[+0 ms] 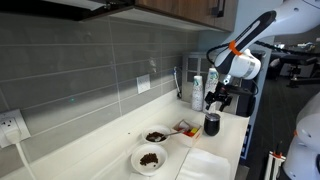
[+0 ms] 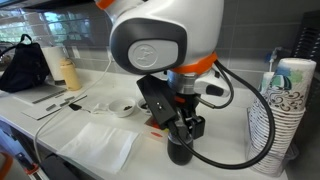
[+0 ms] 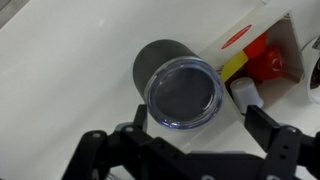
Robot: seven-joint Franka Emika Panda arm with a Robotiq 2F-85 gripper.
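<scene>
A dark jar or canister [image 1: 211, 124] with a clear, round top [image 3: 185, 92] stands upright on the white counter. In the wrist view my gripper is open, one finger [image 3: 128, 140] to the left of the jar and the other [image 3: 262, 128] to its right. Nothing is held between them. From the first exterior view, the gripper [image 1: 219, 102] hangs just above the jar. In the second exterior view the arm hides part of the jar [image 2: 180, 151], so whether the fingertips touch it cannot be told.
Close beside the jar is a box [image 1: 186, 128] holding red and yellow items. Two white bowls [image 1: 149, 160] with dark contents sit farther along the counter. Tall stacks of paper cups [image 2: 278, 115] stand near the arm. A white sheet [image 2: 98, 144] lies flat in front.
</scene>
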